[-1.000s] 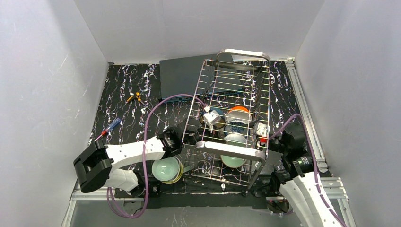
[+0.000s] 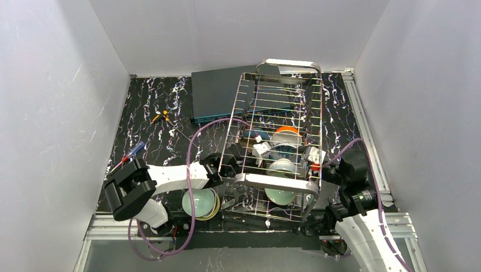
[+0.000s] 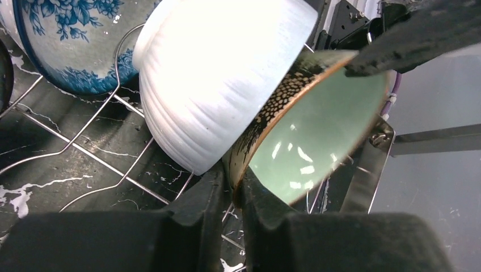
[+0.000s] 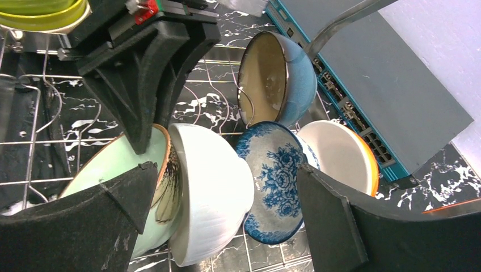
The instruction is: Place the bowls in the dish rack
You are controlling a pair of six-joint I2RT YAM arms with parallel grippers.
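Note:
Inside the dish rack [image 2: 278,180], bowls stand on edge: a mint-green bowl with speckled rim [image 3: 317,130], a white bowl [image 3: 215,68], a blue floral bowl [image 4: 275,181], an orange-white bowl [image 4: 334,153] and a blue-brown bowl [image 4: 298,73]. My left gripper is at the mint bowl's rim, fingers part open; whether they grip it is unclear. My right gripper stands open beside the bowls, nothing clearly held. A stack of bowls [image 2: 198,201] sits outside the rack at the front left.
A flat dark device [image 2: 218,90] lies under and behind the rack. A screwdriver [image 2: 136,148] and pliers [image 2: 160,115] lie on the marble surface at left. Purple cables loop over both arms.
The left arm and its gripper have moved right and toward the front, onto the mint bowl's side of the rack. The right arm has barely moved.

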